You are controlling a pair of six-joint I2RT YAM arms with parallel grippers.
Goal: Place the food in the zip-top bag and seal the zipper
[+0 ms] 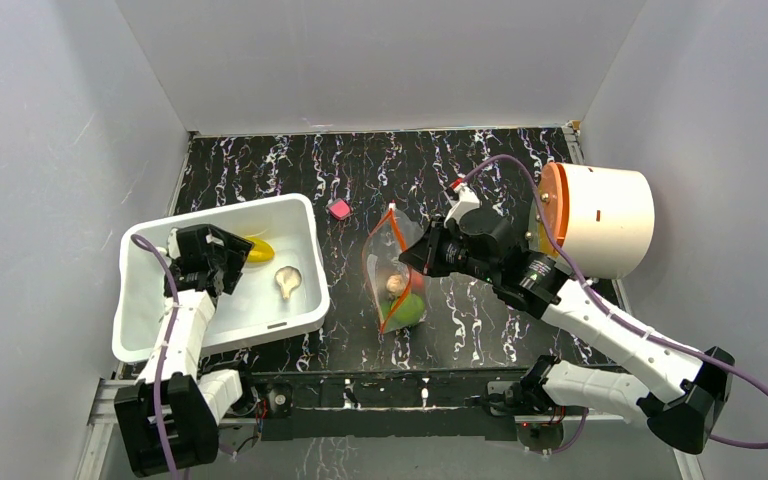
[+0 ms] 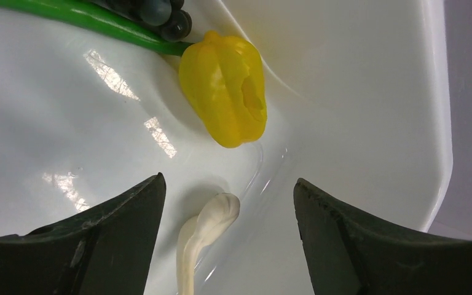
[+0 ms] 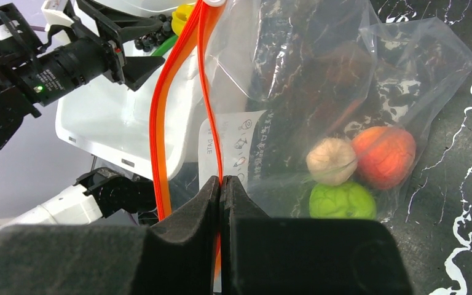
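Note:
A white bin (image 1: 280, 315) holds a yellow pepper (image 2: 221, 92), a pale garlic-like piece (image 2: 209, 224), dark grapes (image 2: 157, 12) and a green stalk (image 2: 117, 34). My left gripper is over the bin, open, the pale piece showing below and between its fingers. The clear zip bag (image 1: 395, 270) stands right of the bin with an orange ball (image 3: 384, 157), a beige bulb (image 3: 330, 161) and a green item (image 3: 341, 201) inside. My right gripper is shut on the bag's orange zipper edge.
A pink block (image 1: 339, 209) lies behind the bag. A cream cylinder with an orange rim (image 1: 600, 220) stands at the right. Grey walls surround the dark marbled surface (image 1: 290, 160); its back middle is mostly clear.

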